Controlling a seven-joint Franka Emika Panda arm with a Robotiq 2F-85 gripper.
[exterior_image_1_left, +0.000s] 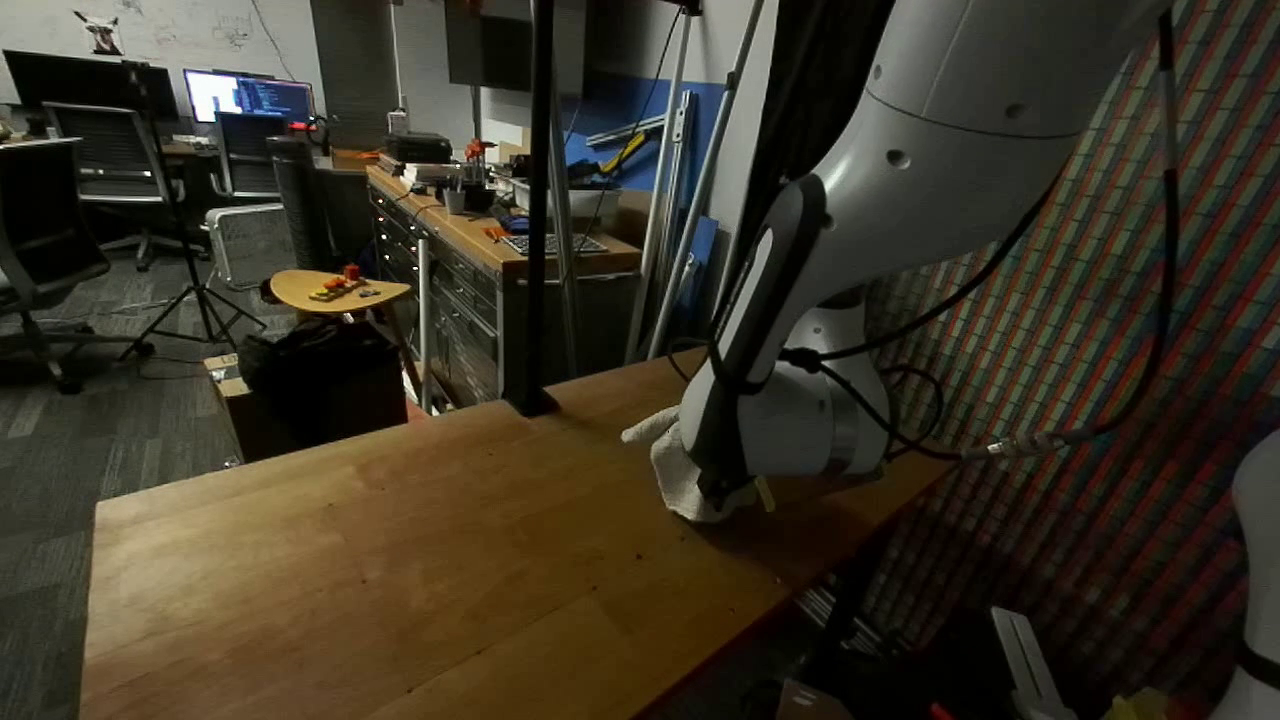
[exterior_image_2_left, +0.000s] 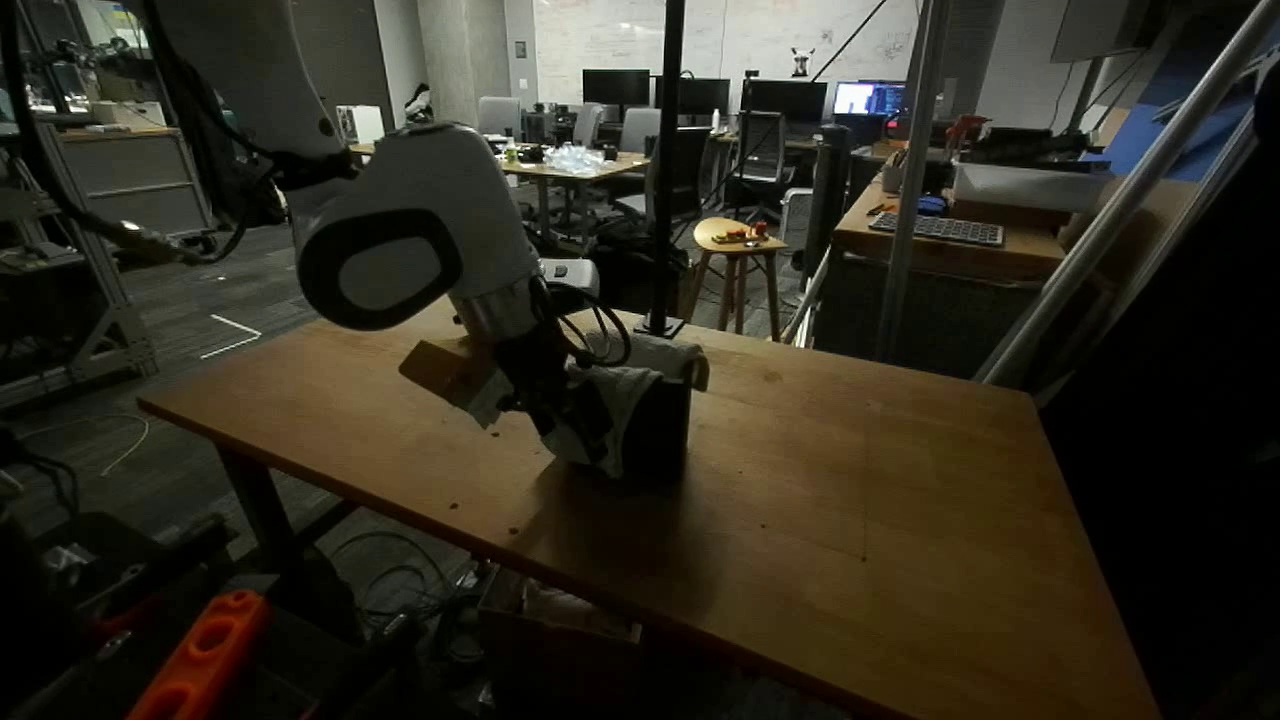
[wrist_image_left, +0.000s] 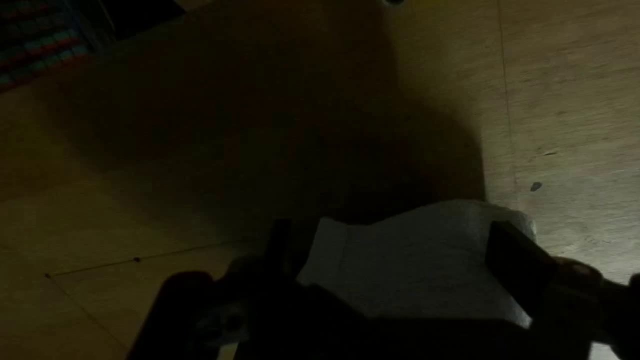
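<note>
A pale grey cloth (exterior_image_1_left: 696, 480) hangs in folds close to the table, partly hidden by the arm in exterior view 1. From the other side, in exterior view 2, the same cloth (exterior_image_2_left: 618, 402) drapes over and beside a dark upright block (exterior_image_2_left: 659, 432) standing on the table. My gripper is open, its dark fingers apart, with the cloth visible between and below them. Whether the fingers touch the cloth cannot be made out in the dim wrist view.
The wooden table (exterior_image_1_left: 396, 540) is bare across its middle and left side in exterior view 1. A brown box-like piece (exterior_image_2_left: 453, 373) shows beside the gripper in exterior view 2. A black post (exterior_image_1_left: 536, 240) rises at the table's back edge.
</note>
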